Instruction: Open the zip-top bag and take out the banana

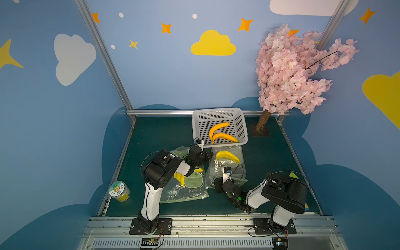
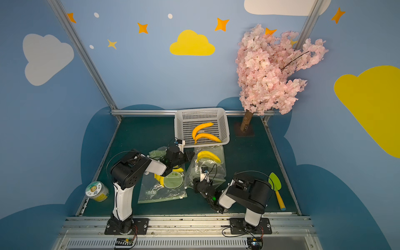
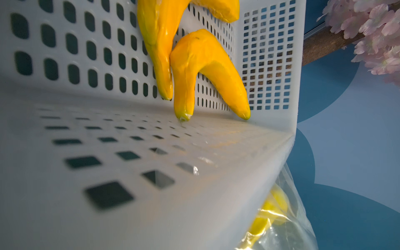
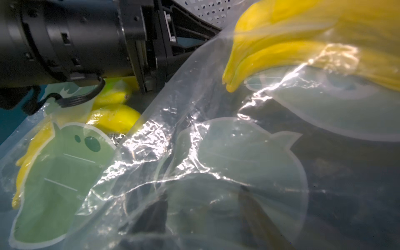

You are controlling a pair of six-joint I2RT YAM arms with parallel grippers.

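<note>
A clear zip bag holding yellow bananas lies in the middle of the mat, just in front of the white basket. My left gripper is shut at the bag's upper left, by the basket wall; no fingers show in the left wrist view. My right gripper is at the bag's near end; in the right wrist view its fingers are blurred behind plastic, part open, and whether they grip the bag is unclear. A second bag with bananas and a green leaf-like print lies to the left, under my left arm.
The white basket holds orange-yellow bananas. A jar stands at the left edge, a green-bladed trowel lies at the right, and a blossom tree stands at back right. The mat corner at back left is clear.
</note>
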